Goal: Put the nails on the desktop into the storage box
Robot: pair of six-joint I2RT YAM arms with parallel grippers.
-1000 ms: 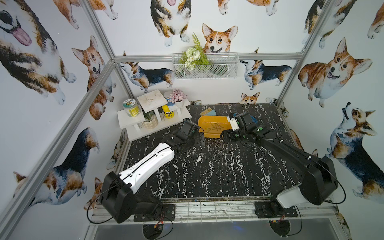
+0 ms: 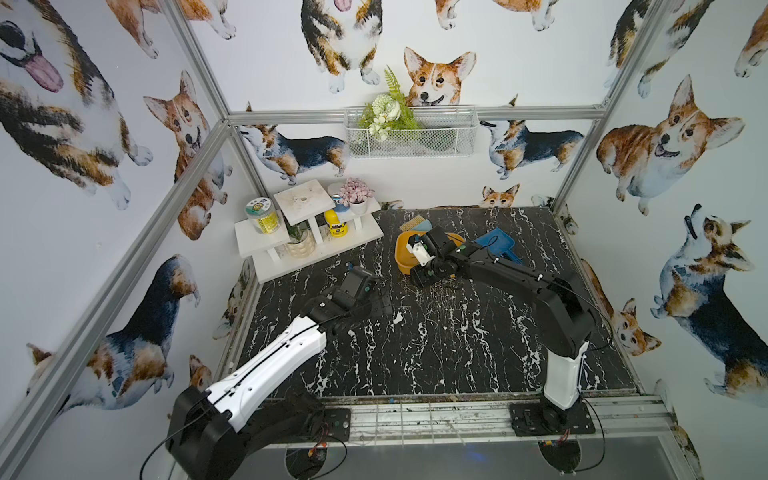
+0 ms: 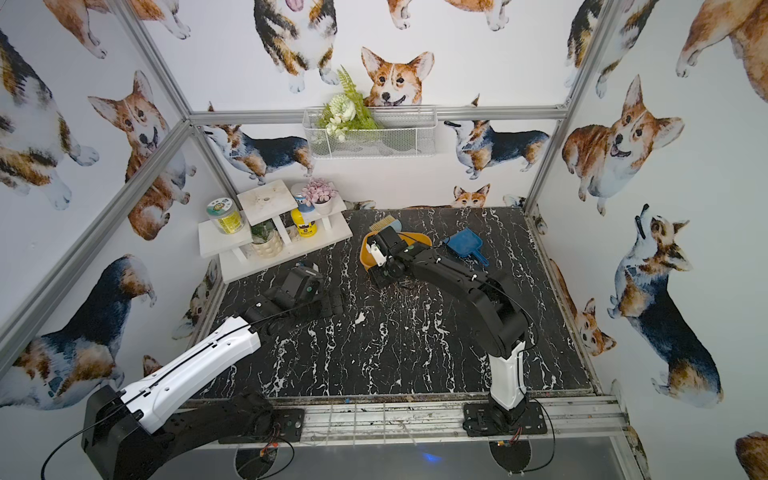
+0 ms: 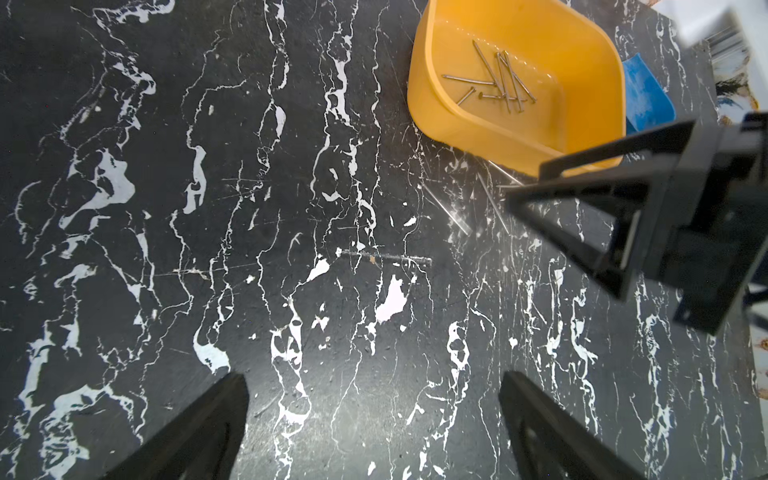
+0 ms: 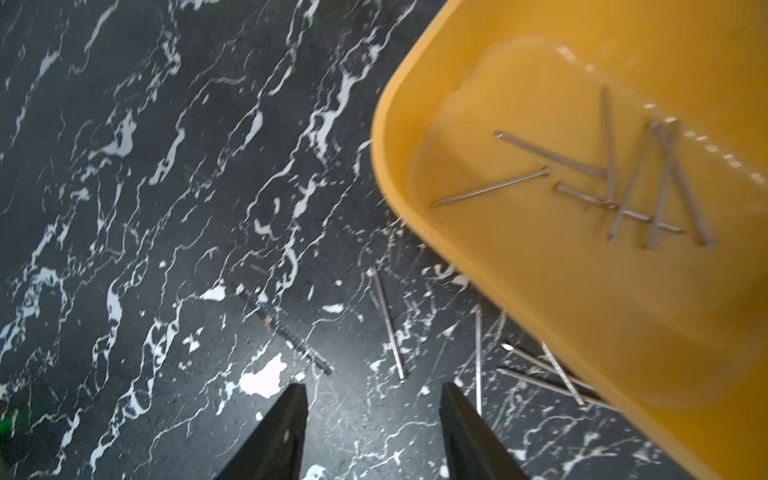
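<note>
A yellow box (image 4: 584,104) holds several nails (image 5: 489,188), seen in both wrist views. More nails (image 5: 388,324) lie on the black marbled desktop (image 5: 176,240) beside the box's near side, some partly hidden by its wall. My right gripper is over the desk just by the box, its fingers apart with nothing visible between them, above the loose nails; from above its arm partly covers the box. My left gripper stands open and empty over the desk, left of and nearer the front than the box.
A white tiered shelf (image 2: 264,264) with jars and plants fills the back left. A blue dustpan (image 2: 496,240) lies right of the box, a brush (image 2: 413,224) behind it. The desk's front and right are mostly clear.
My right gripper has moved left across the front of the box, now covering part of it. My left gripper has drawn back toward the front left, away from the box.
</note>
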